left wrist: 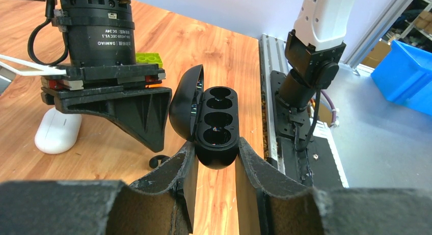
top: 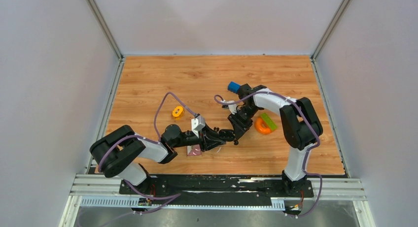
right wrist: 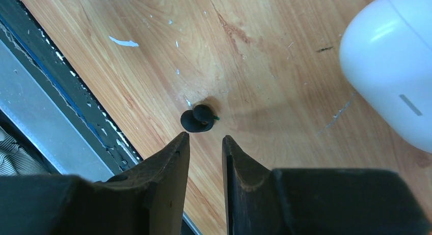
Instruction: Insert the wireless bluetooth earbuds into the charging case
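Note:
My left gripper is shut on the black charging case (left wrist: 218, 124), its fingertips pinching the lower end. The case is held above the table with its lid (left wrist: 187, 102) swung up on the left; dark round wells face the camera, and no earbud can be made out in them. A black earbud (right wrist: 197, 119) lies on the wood, just beyond the tips of my right gripper. Those fingers stand part open with nothing between them. From the left wrist, the earbud (left wrist: 158, 161) shows below the right gripper's dark finger (left wrist: 147, 115).
A white rounded object like a mouse (right wrist: 395, 67) sits close beside the right gripper. An orange ring (top: 263, 126) and a green block (top: 268, 121) lie right of it, a blue block (top: 233, 87) behind. The table's front edge (right wrist: 81, 100) is near the earbud.

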